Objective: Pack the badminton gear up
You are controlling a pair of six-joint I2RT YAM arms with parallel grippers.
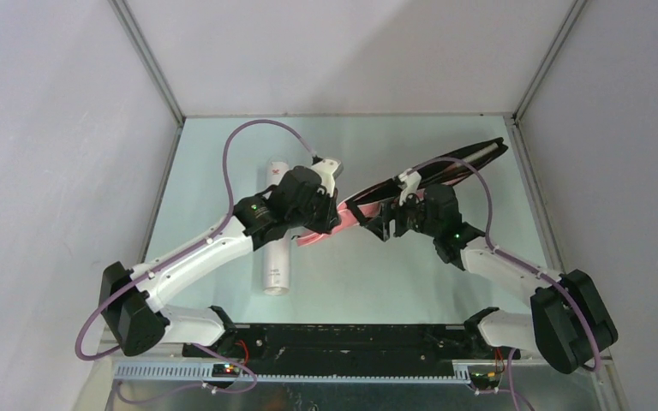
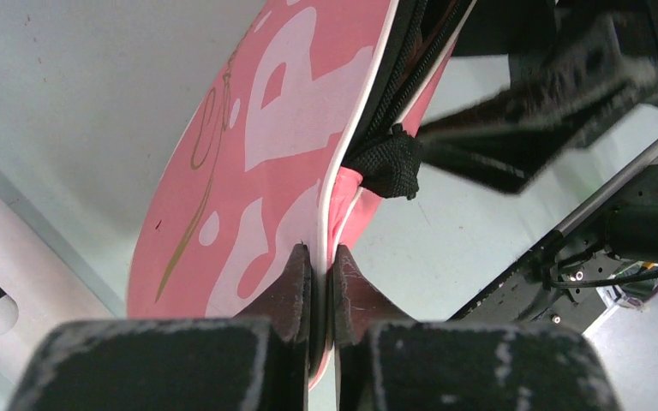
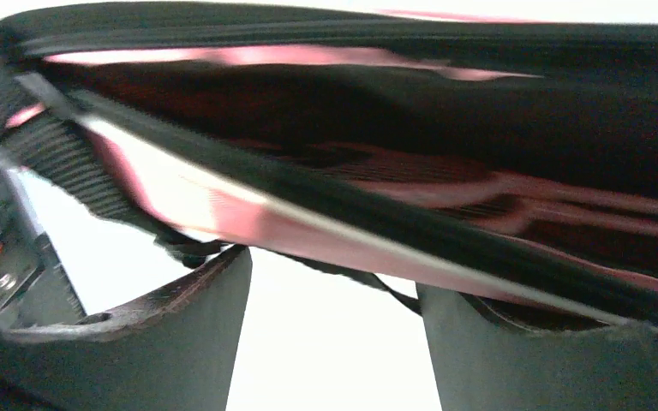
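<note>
A long pink and black racket bag [image 1: 428, 171] lies diagonally across the right half of the table. My left gripper is shut on the white-piped edge of its pink end. My right gripper [image 1: 377, 224] is at the bag's lower side near that end, with the black zip and mesh strap [image 2: 383, 167] close by. In the right wrist view the right gripper's fingers [image 3: 188, 351] stand part open below the bag's open zip, with the dark interior showing. A white shuttlecock tube [image 1: 275, 265] lies behind the left arm.
The pale table [image 1: 377, 282] is clear in front of the bag. Walls and metal rails border the table at the back and sides.
</note>
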